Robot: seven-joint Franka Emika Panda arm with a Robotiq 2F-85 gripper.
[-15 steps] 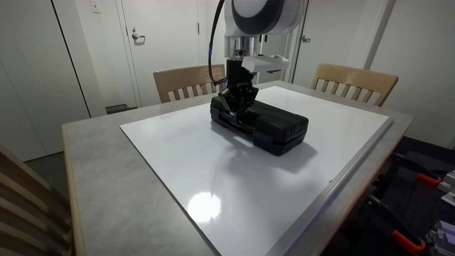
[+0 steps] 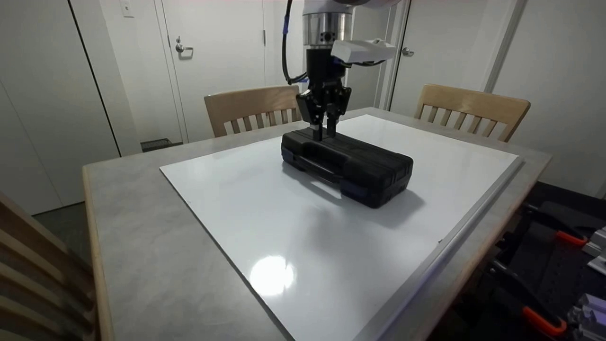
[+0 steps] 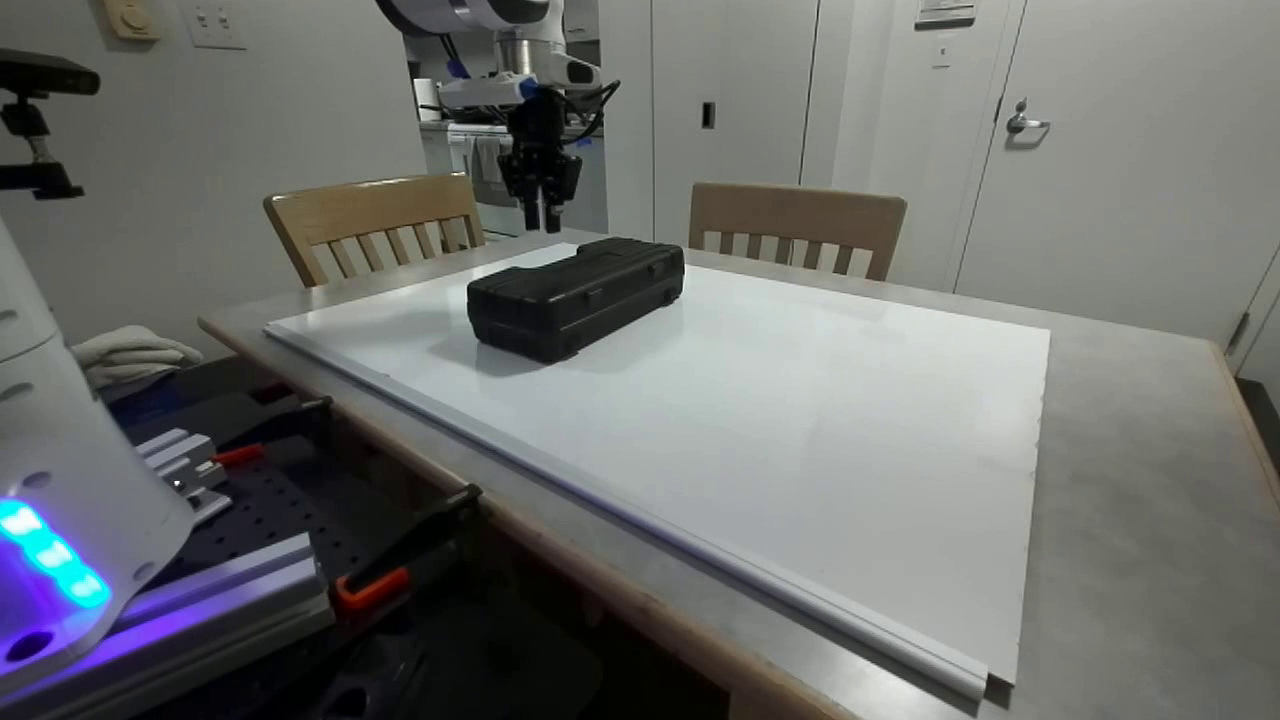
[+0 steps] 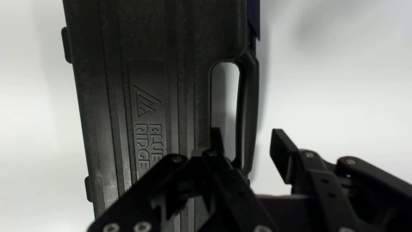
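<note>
A black hard case with a moulded handle lies flat on the white board. In the wrist view its lid bears the words "BLUE RIDGE", and the handle runs down its right side. Above the handle side of the case, my gripper points straight down, its fingers parted and nothing held. Exterior view 2 has the gripper clear of the case, higher than its top. From the wrist, one finger overlaps the handle opening and the other lies outside the handle.
The white board covers most of the grey table, with wide bare room on the handle side of the case. A raised rail runs along one board edge. Wooden chairs stand around the table; clamps grip its edge.
My gripper has risen from down at the handle to above the case. The case has shifted very slightly right in exterior view 1 and stays on the board.
</note>
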